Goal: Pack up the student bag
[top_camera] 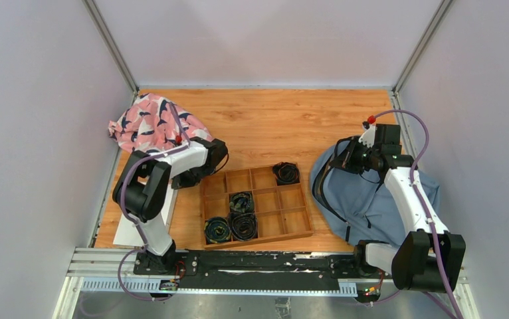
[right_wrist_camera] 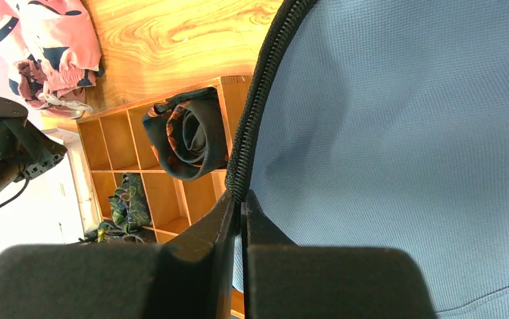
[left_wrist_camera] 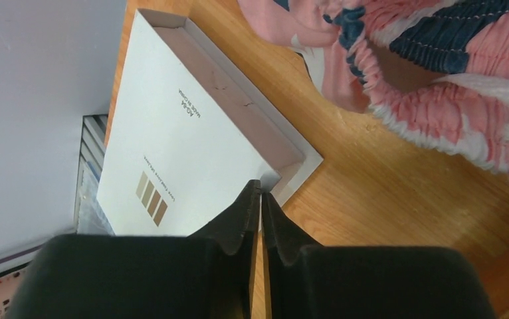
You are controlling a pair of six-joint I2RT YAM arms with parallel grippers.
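A white flat box (left_wrist_camera: pixel 172 153), closed, lies at the table's left, under my left gripper. That gripper's fingertips are close together at the box's edge; I cannot tell whether anything is between them. On the right lies a blue-grey bag (top_camera: pixel 365 212). My right gripper is shut on the black zipper edge (right_wrist_camera: pixel 265 86) of the bag.
A wooden compartment tray (top_camera: pixel 285 232) with several rolled dark cloths (top_camera: pixel 217 230) sits at the front centre. Pink patterned fabric (top_camera: pixel 145 123) lies at the back left. The table's back middle is clear.
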